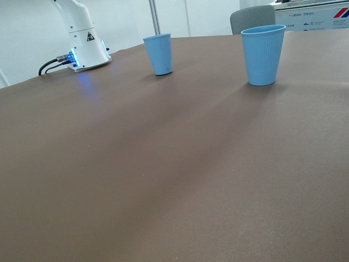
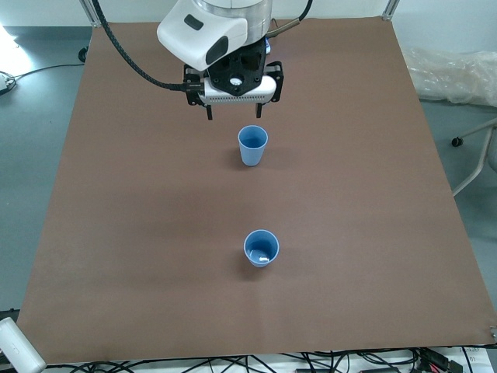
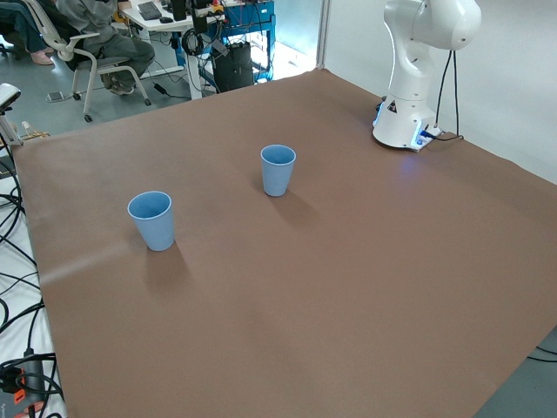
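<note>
My gripper (image 2: 234, 113) hangs at the top middle of the left view, its two black fingers spread apart and pointing down, with nothing seen between them. Below it a light blue cup (image 2: 252, 146) stands upright on the brown table (image 2: 140, 194). A second blue cup (image 2: 261, 249) stands upright nearer the bottom of that view. In the top view both cups (image 1: 262, 57) (image 1: 158, 54) stand apart on the table. The right view shows a cup (image 3: 151, 222) and another cup (image 3: 277, 171), also upright. The gripper is not seen in that view.
The white arm base (image 3: 405, 113) sits at the table's edge. Cables (image 2: 365, 359) run along the table's bottom edge in the left view, with a white cylinder (image 2: 22, 346) at the lower left. The rest of the tabletop is clear.
</note>
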